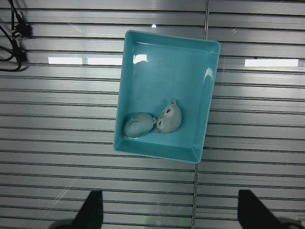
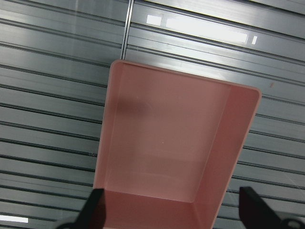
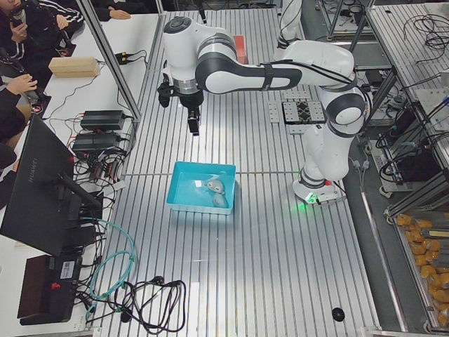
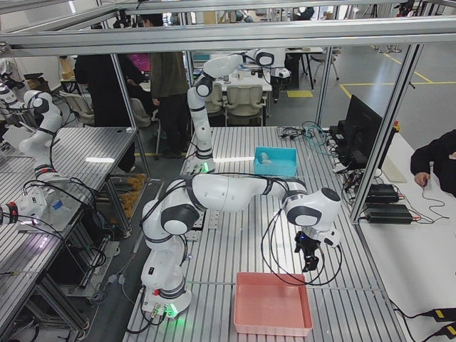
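A turquoise bin (image 1: 167, 52) holds two pale plush toys at its lower part, a rounded bluish one (image 1: 138, 125) and a lighter one with ears (image 1: 169, 118). My left gripper (image 3: 193, 123) hangs above the table beside that bin, fingers apart in its wrist view with nothing between them. An empty pink bin (image 2: 162, 133) lies under my right gripper (image 4: 309, 256), whose fingers also stand apart and empty.
The slatted metal table (image 3: 266, 267) is mostly clear. A monitor (image 3: 38, 182), power boxes (image 3: 103, 119) and cables (image 3: 154, 302) line one side. A plate with fittings (image 3: 302, 112) sits near the arm bases.
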